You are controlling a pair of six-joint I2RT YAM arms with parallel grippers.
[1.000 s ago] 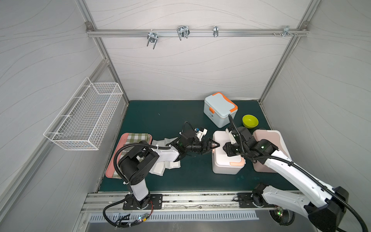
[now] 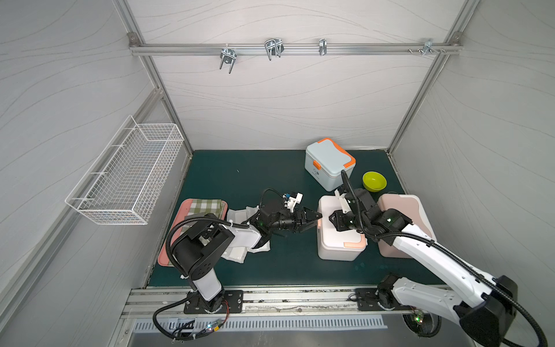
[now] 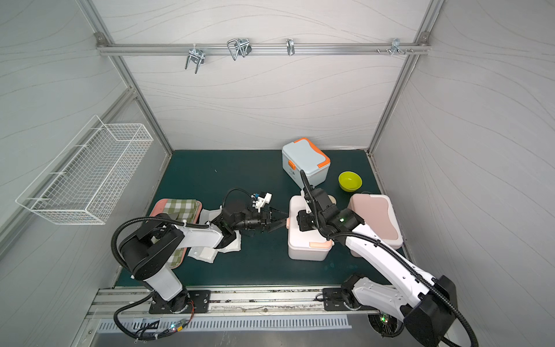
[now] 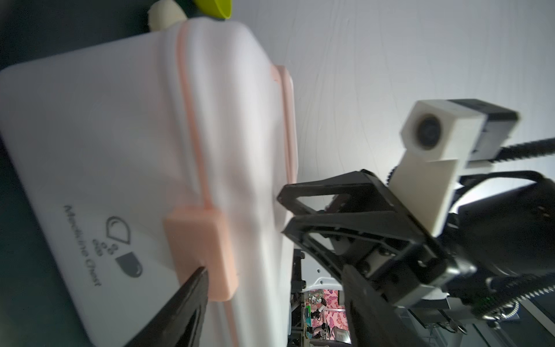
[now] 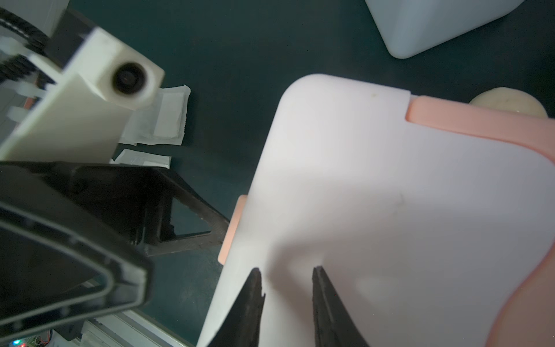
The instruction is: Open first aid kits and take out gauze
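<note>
A white kit with pink latch and trim (image 2: 340, 249) stands right of centre. My left gripper faces its left side, fingers apart at the pink latch (image 4: 199, 248), nothing visibly held between them. My right gripper is low over the white lid (image 5: 404, 231), fingers close together; what is between them is hard to tell. Gauze packets (image 5: 156, 115) lie on the table left of the kit, partly under my left arm.
A blue-orange kit (image 2: 328, 164) and green bowl (image 2: 374, 181) stand behind. A pink kit (image 2: 404, 211) is at right, a pink tray with checked cloth (image 2: 173, 243) at left. The back left table is clear.
My left gripper has shifted slightly left and down along the kit's side. My right gripper has moved slightly left over the lid. The kit looks unmoved.
</note>
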